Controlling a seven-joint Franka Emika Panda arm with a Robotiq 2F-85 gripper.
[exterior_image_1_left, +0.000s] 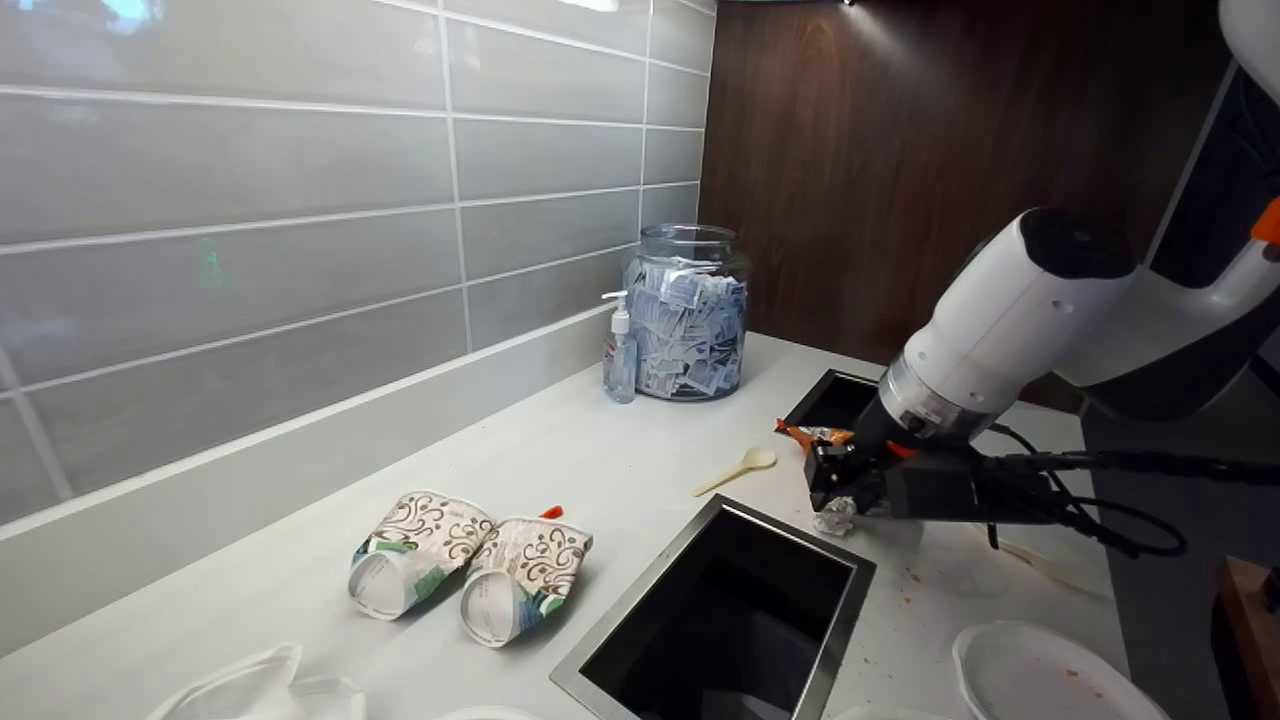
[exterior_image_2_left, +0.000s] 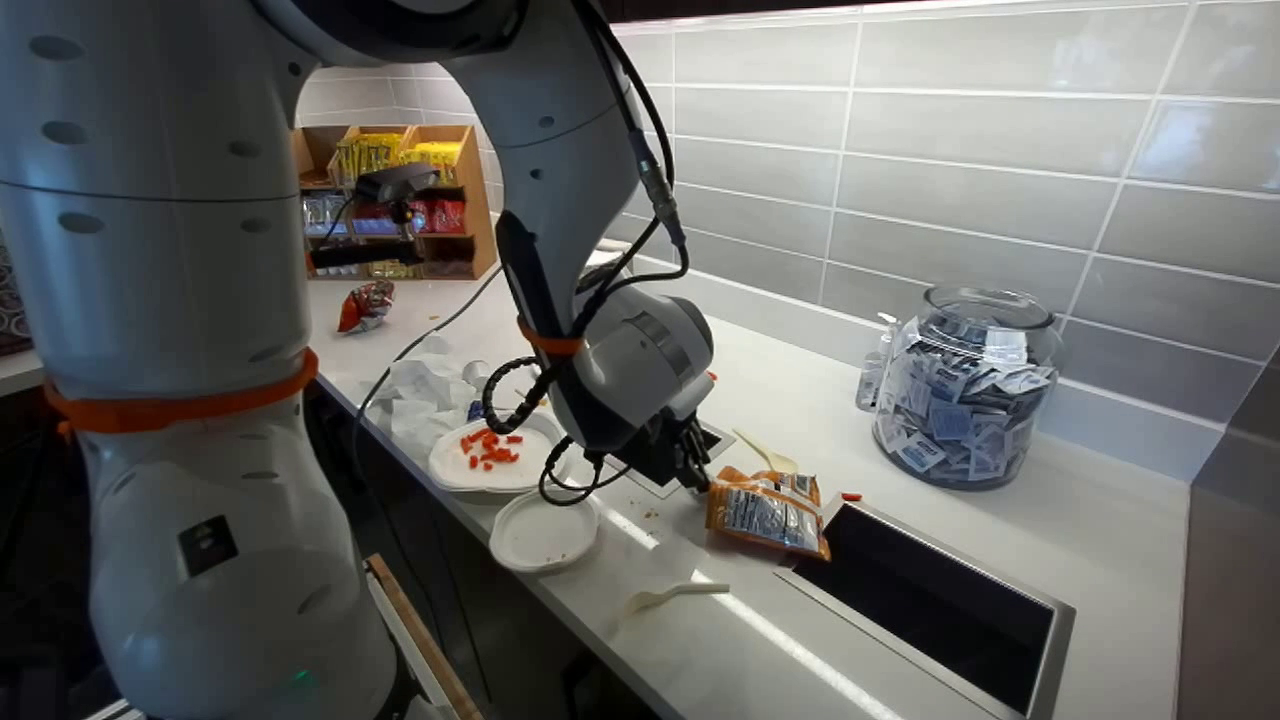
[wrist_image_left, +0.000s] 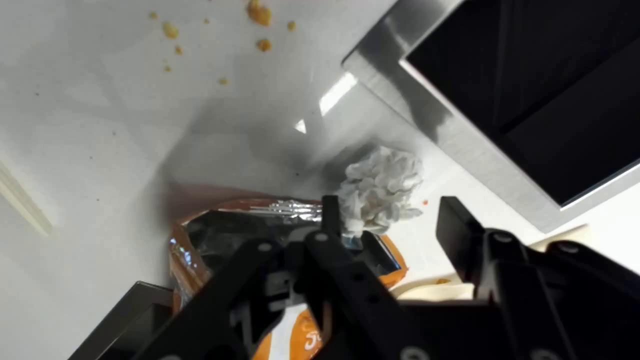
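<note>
A crumpled white paper ball lies on the counter beside the metal rim of a dark opening. My gripper is over it with the fingers apart; in the wrist view the paper shows between the fingertips, near the left one. Whether anything touches it, I cannot tell. An orange snack bag, silver inside, sits under the left finger and partly behind it. From exterior view 1, the paper ball appears just below the gripper's tips, while exterior view 2 shows the bag by the gripper.
A pale spoon and a second dark opening lie nearby. Crumbs dot the counter. Two patterned paper cups lie on their sides. A glass jar of packets and a pump bottle stand by the wall.
</note>
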